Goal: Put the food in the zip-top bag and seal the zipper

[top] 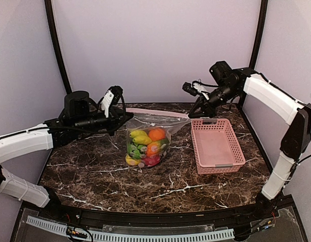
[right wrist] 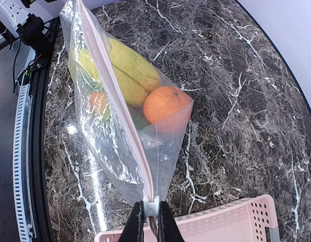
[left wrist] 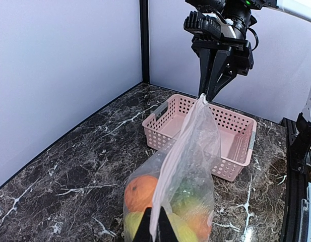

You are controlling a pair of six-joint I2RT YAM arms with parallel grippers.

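A clear bag with a pink zipper band [top: 155, 113] stands on the table holding yellow fruit [top: 140, 137], an orange [top: 156, 133] and several other coloured pieces. My left gripper [top: 126, 113] is shut at the bag's left top corner, the band running to its fingers. My right gripper [top: 191, 114] is shut on a white slider at the band's right end, seen in the right wrist view [right wrist: 151, 209], with the band stretched between the two.
A pink basket [top: 215, 146], empty, sits at the right below my right gripper. Dark marble table [top: 84, 176] is clear at the front and left. Walls enclose the back and sides.
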